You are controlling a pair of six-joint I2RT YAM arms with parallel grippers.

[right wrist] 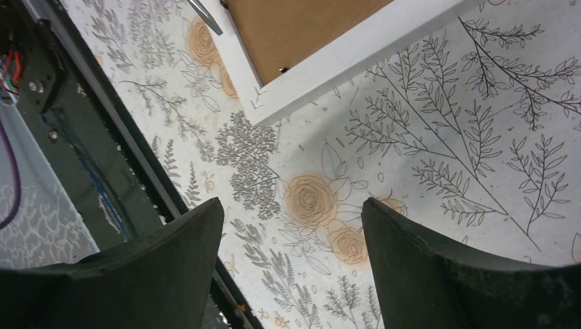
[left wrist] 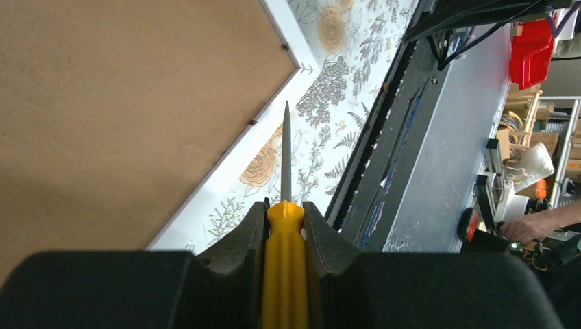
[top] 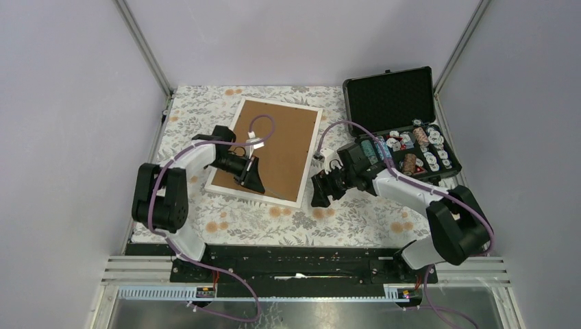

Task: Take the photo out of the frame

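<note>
Face down on the patterned cloth lies the white photo frame (top: 310,154), its brown backing board (top: 284,133) in place. In the left wrist view, small dark tabs (left wrist: 253,122) sit along the inner edge. My left gripper (top: 259,190), above the board's lower part, is shut on a yellow-handled pointed tool (left wrist: 286,233). Its thin metal shaft reaches toward the frame's lower right corner; whether the tip touches cannot be told. My right gripper stands open and empty over the cloth, just right of that corner. The photo itself is hidden.
An open black case (top: 389,103) with poker chips stands at the right, behind the right arm. Patterned cloth (top: 274,229) lies clear in front of the frame. The dark table edge (top: 288,255) runs along the front.
</note>
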